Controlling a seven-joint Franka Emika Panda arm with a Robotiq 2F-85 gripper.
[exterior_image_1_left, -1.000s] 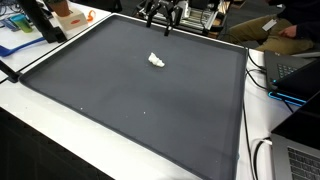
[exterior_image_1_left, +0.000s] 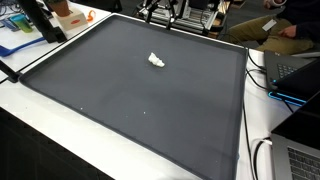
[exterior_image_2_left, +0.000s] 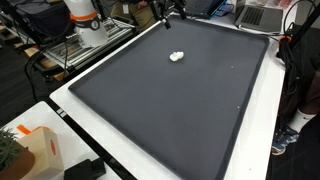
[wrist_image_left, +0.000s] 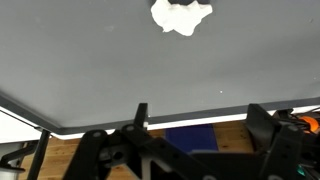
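A small white crumpled piece (exterior_image_1_left: 156, 60) lies on the dark grey board (exterior_image_1_left: 140, 100), toward its far side in exterior view 1. In exterior view 2 the same white piece (exterior_image_2_left: 177, 56) rests near the board's upper part. From the wrist, the white piece (wrist_image_left: 181, 15) shows at the top edge of the view, well ahead of the fingers. My gripper stands open beyond the board's edge, its fingers wide apart and nothing between them. In exterior view 1 only the gripper's lower end (exterior_image_1_left: 158, 16) shows at the top.
The board has a raised dark rim (exterior_image_2_left: 170, 160) and sits on a white table (exterior_image_1_left: 110, 140). Laptops and cables (exterior_image_1_left: 285, 80) stand at the right. A plant pot (exterior_image_2_left: 14, 155) and boxes are at the lower left of exterior view 2. Most of the board is bare.
The gripper has drawn back and up, toward the top of exterior view 1 and away from the white piece. The white piece has stayed in place.
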